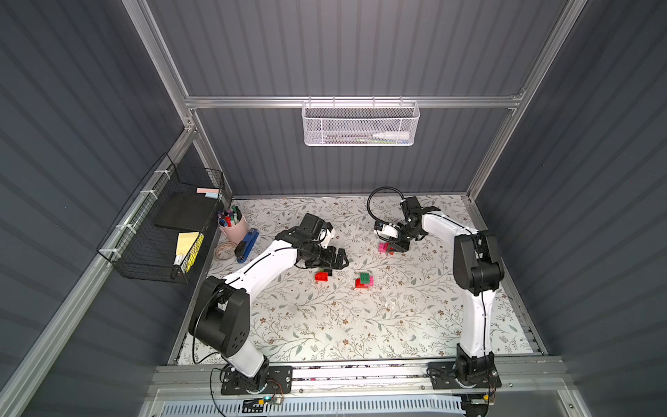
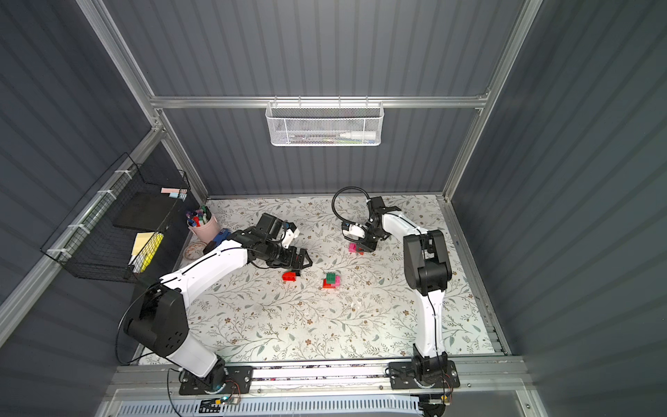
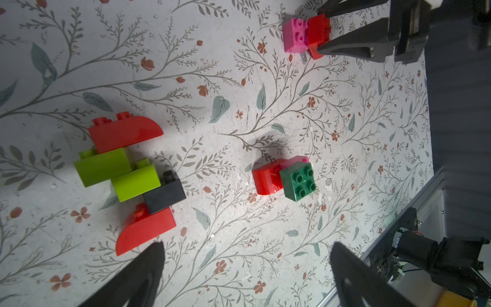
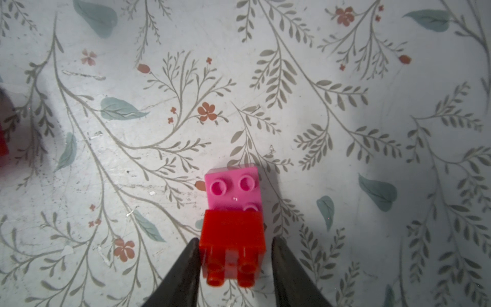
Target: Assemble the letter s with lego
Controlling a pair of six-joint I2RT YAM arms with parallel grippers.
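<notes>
In the right wrist view a red brick (image 4: 233,232) lies between the fingers of my right gripper, which is shut on it. A pink brick (image 4: 234,187) lies against the red brick's far side; whether they are joined I cannot tell. Over the left of the table, my left gripper is wide open and empty. Below it are a curved red brick (image 3: 126,133), two lime green bricks (image 3: 103,167), a black brick (image 3: 164,195) and another curved red brick (image 3: 145,230), set in a staggered chain.
A green brick (image 3: 298,181) stands with a red piece (image 3: 267,177) and a pink piece (image 3: 295,161) in the table's middle. A pink pen cup (image 1: 235,230) and blue stapler (image 1: 246,245) are at the left. The front of the table is clear.
</notes>
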